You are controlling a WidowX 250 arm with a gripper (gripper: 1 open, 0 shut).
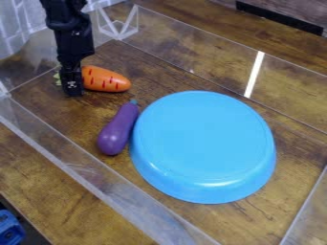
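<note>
My black gripper [71,80] reaches down at the upper left, beside the green top end of an orange toy carrot [105,79]; whether its fingers are open or shut on it I cannot tell. A purple toy eggplant [118,128] lies below the carrot. A large blue disc [202,146], like an upturned plate, rests to the right of the eggplant.
Clear walls border the wooden floor [64,172] on several sides. A blue object [8,230] sits at the lower left corner. The floor above the blue disc is clear.
</note>
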